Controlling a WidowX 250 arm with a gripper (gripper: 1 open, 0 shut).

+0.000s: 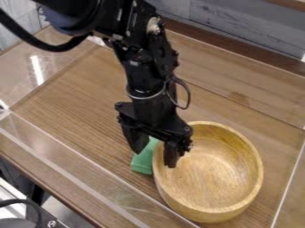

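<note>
My black gripper (pixel 152 148) hangs in the centre of the camera view, open, its fingers pointing down over a green object and the left rim of a light wooden bowl. The green object (pixel 142 162) lies on the wooden table, against the bowl's left side, partly hidden by the gripper; I cannot tell whether a finger touches it. The bowl (pixel 216 194) sits at the lower right and looks empty.
The wooden table (pixel 66 102) is otherwise clear to the left, behind and right of the bowl. Its edge runs along the lower left, with cables beyond it. A pale panelled wall (pixel 238 36) stands at the back.
</note>
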